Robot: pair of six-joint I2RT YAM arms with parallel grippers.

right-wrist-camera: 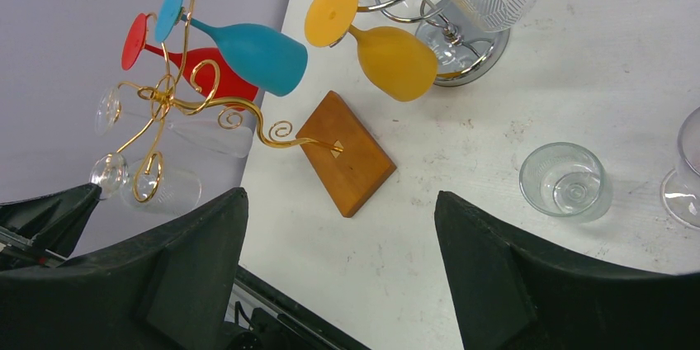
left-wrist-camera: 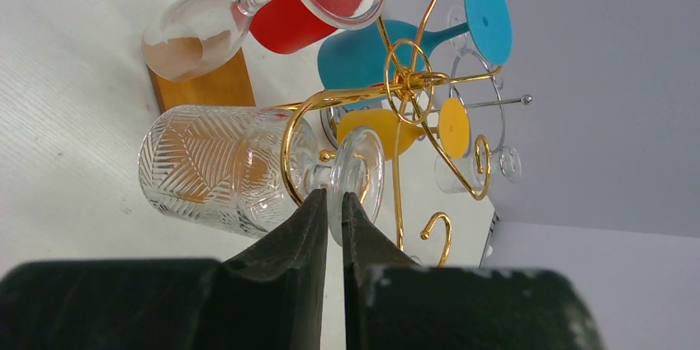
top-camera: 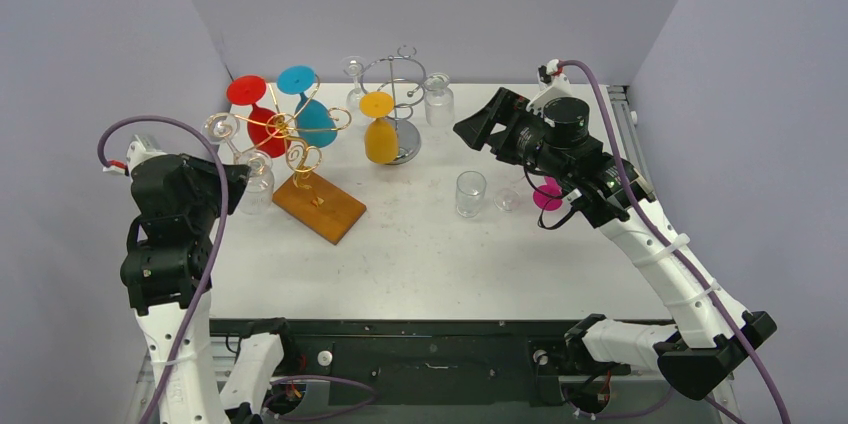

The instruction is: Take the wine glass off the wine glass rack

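Observation:
A gold rack (left-wrist-camera: 410,78) on a wooden base (top-camera: 319,206) holds red, blue and clear glasses hanging upside down. My left gripper is shut on the foot of a patterned clear wine glass (left-wrist-camera: 223,164), whose foot (left-wrist-camera: 367,160) sits by a gold hook in the left wrist view. Whether the stem is clear of the hook I cannot tell. My right gripper (top-camera: 470,124) is part open above the table's right half, with nothing between its fingers.
A chrome rack (top-camera: 405,144) behind holds a yellow glass (top-camera: 381,139) and clear glasses. An upright tumbler (top-camera: 470,194) and upright stemmed glasses stand at the right. The table's front middle is clear.

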